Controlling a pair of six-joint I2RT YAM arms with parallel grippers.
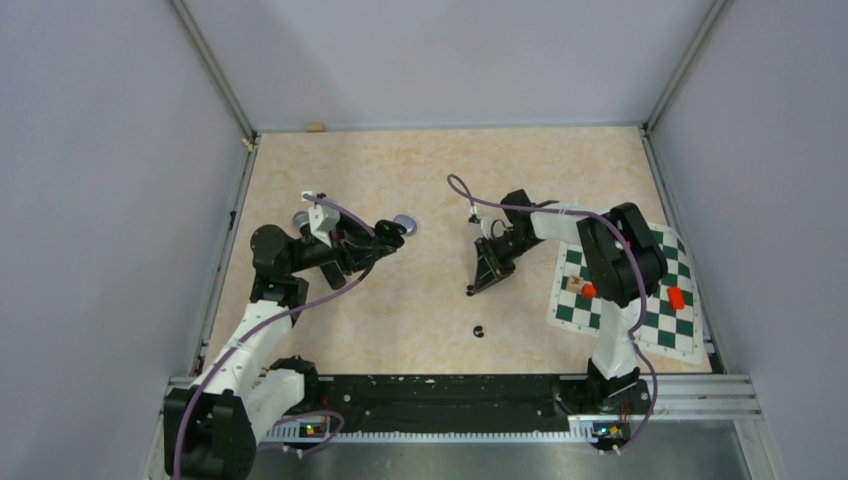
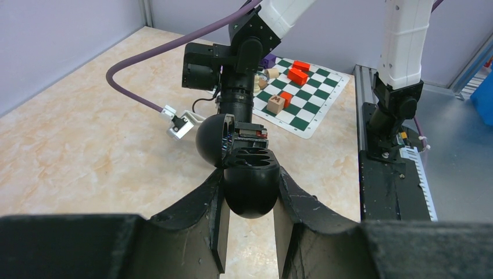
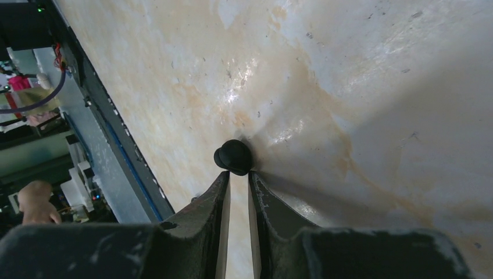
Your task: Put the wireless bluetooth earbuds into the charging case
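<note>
My left gripper is shut on the black charging case point(image 2: 252, 186), held above the table with its lid open and its slots showing. In the top view the case point(image 1: 390, 234) is at the left of the table's middle. Low over the table, my right gripper is shut, its fingertips at the sides of a black earbud point(image 3: 235, 156). The same earbud point(image 1: 470, 290) shows as a dark spot at the finger ends from above. A second black earbud point(image 1: 478, 331) lies apart, closer to the front edge.
A green and white checkered board point(image 1: 575, 313) with wooden and red blocks lies under the right arm. Behind the left gripper sits a round grey-blue object point(image 1: 405, 224). Between the two arms the table point(image 1: 425, 310) is bare.
</note>
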